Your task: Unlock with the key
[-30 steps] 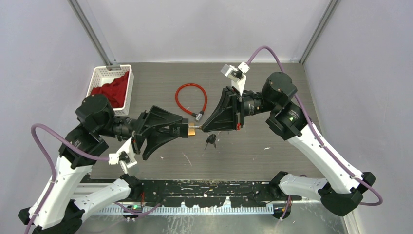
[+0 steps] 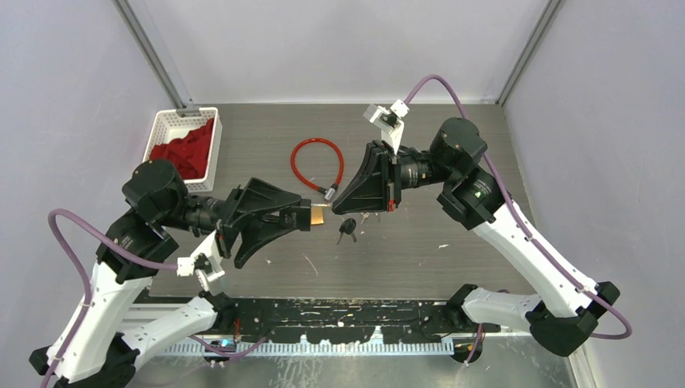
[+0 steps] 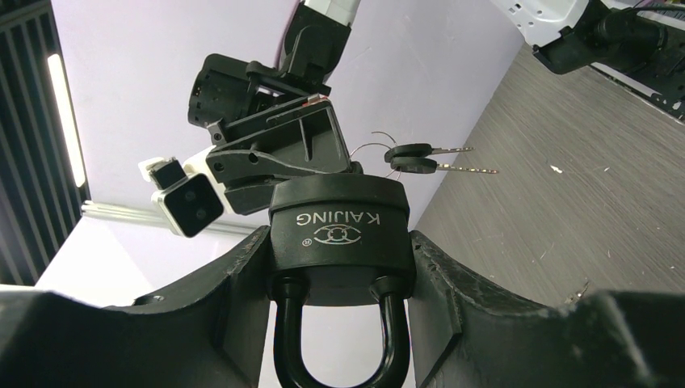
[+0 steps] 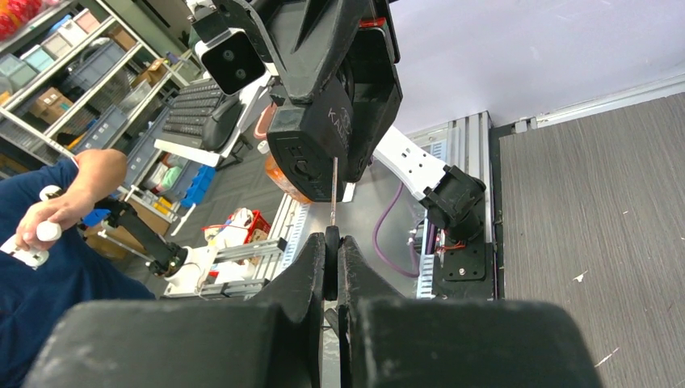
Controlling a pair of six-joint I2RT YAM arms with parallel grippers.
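Observation:
A black padlock [image 3: 341, 242] marked KAIJING is clamped by my left gripper [image 2: 292, 217], its shackle pointing back toward that wrist. Facing it, my right gripper [image 2: 335, 207] is shut on a key, whose thin blade [image 4: 334, 190] points at the lock's keyhole face. In the right wrist view the blade lies to the right of the keyhole [image 4: 303, 167], over the face's right edge. From above, the blade reaches about the face, near its far side; whether it touches cannot be told. Other black-headed keys [image 3: 412, 158] dangle on rings from the held key.
Below the grippers lie a brass padlock [image 2: 317, 216] and a red cable lock [image 2: 317, 142] on the grey table. A white basket [image 2: 213, 153] with red cloth [image 2: 186, 152] stands at the back left. The table's right side is clear.
My right gripper has shifted slightly left and toward the back with the key, and the dangling keys moved with it. The left gripper and padlock have shifted only a little.

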